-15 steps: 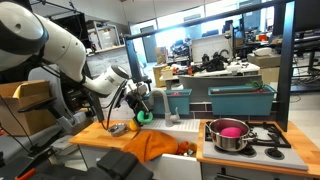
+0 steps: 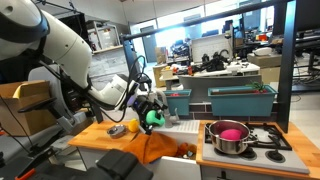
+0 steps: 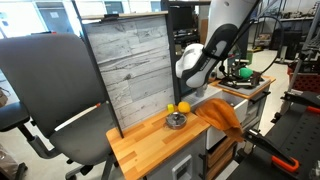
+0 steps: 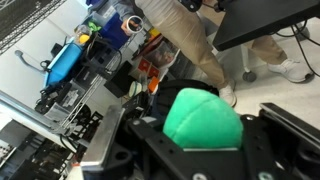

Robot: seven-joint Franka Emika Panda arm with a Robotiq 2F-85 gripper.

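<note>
Above the sink's left side, my gripper point(image 2: 154, 121) points out over the counter's front toward the room, shut. A rounded green piece point(image 2: 152, 117) sits at its fingertips, and the same green piece point(image 4: 203, 120) fills the middle of the wrist view. Whether it is held or belongs to the fingers, I cannot tell. Below and just in front, an orange cloth point(image 2: 153, 148) drapes over the front edge of the counter; its folds also show as an orange cloth point(image 3: 219, 117) in exterior view 2. The fingertips look close to the cloth, but contact is unclear.
On the left counter are a metal bowl point(image 2: 116, 131) and yellow items point(image 3: 183, 107). A faucet point(image 2: 174, 103) rises behind the sink. To the right, a steel pot point(image 2: 229, 144) with something pink inside stands on the stove point(image 2: 270, 152). Teal bins point(image 2: 242, 104) line the back.
My gripper has moved right from beside the yellow item on the left counter, toward the cloth and sink. The green piece travelled with it.
</note>
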